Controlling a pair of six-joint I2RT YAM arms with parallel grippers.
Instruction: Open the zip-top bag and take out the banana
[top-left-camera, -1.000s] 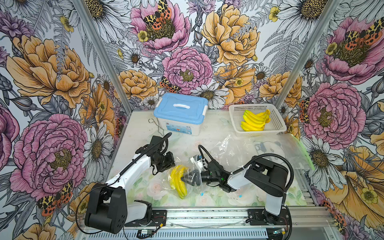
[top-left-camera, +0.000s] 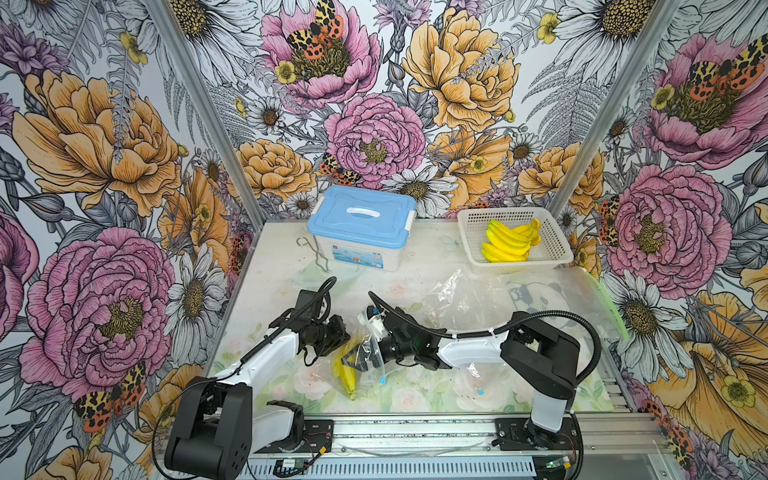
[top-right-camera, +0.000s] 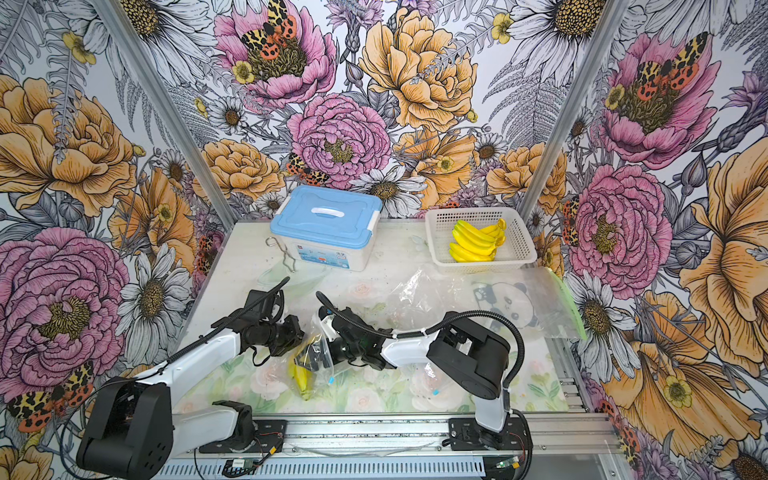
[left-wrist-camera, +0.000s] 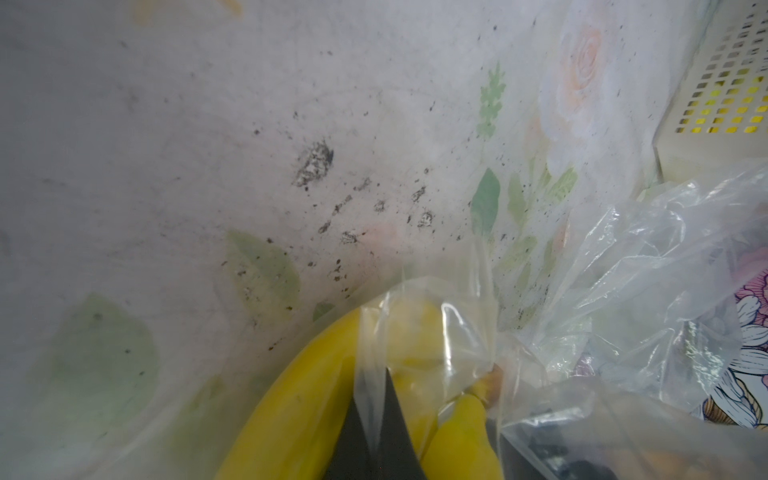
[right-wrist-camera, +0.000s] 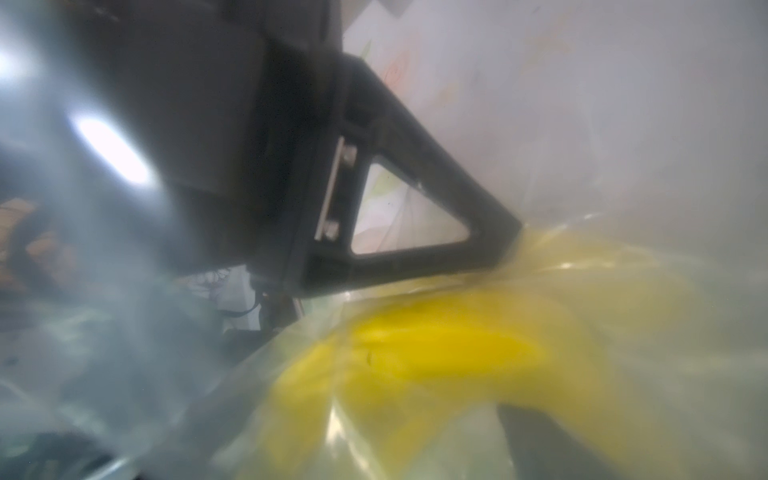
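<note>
Bananas (top-left-camera: 346, 374) lie in a clear plastic bag (left-wrist-camera: 608, 304) near the front centre of the table. My left gripper (top-left-camera: 340, 336) is just above them; in the left wrist view its tips (left-wrist-camera: 384, 432) are shut on a fold of the film over the fruit. My right gripper (top-left-camera: 361, 358) reaches in from the right beside the bananas, with clear film draped over it; the right wrist view is hazy through plastic, and one dark finger shows against the yellow fruit (right-wrist-camera: 440, 344). Whether anything is between its fingers is hidden.
A white basket (top-left-camera: 472, 248) of bananas stands at the back right, a blue-lidded box (top-left-camera: 360, 216) at the back left, with a metal clip beside it. A clear bag with a green edge (top-left-camera: 601, 296) lies at the right.
Over the last second my right gripper has moved left, with the bagged bananas shifting left too. My left arm has shifted slightly downward in the view and left.
</note>
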